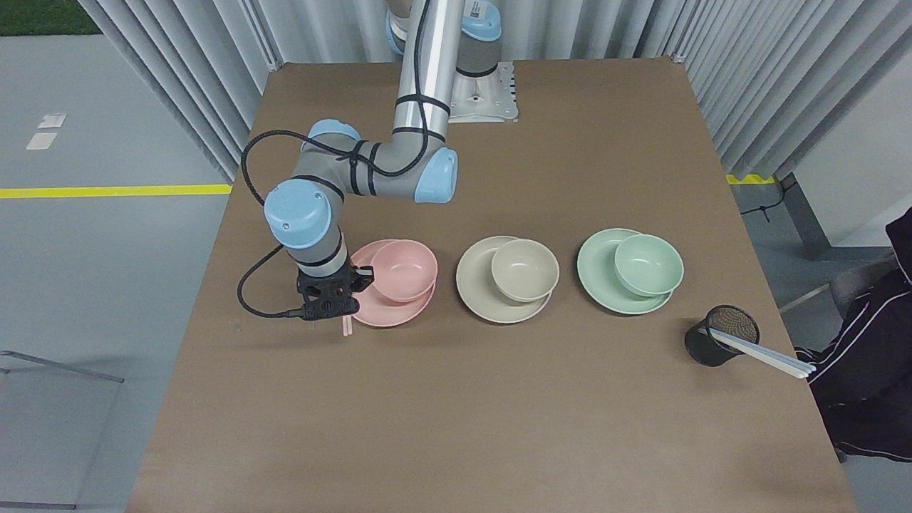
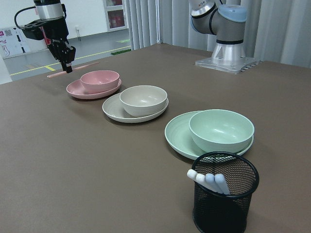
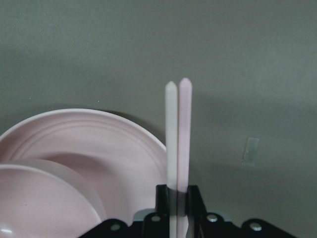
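My gripper [image 1: 329, 299] [image 2: 68, 67] is shut on a pair of pale pink chopsticks [image 3: 184, 129], held at the left of the pink plate [image 1: 389, 316] [image 2: 82, 95] [image 3: 109, 141], which carries a pink bowl [image 1: 403, 266] [image 2: 99, 79] [image 3: 39, 203]. In the wrist view the chopsticks lie side by side, pointing past the plate's rim over bare table. The front view shows little of them, mostly hidden by the wrist.
A cream plate and bowl [image 1: 525, 266] and a green plate and bowl [image 1: 648, 261] stand to the right. A black mesh cup [image 1: 707, 346] with white sticks is at the table's right. The table's front [image 1: 479, 427] is clear.
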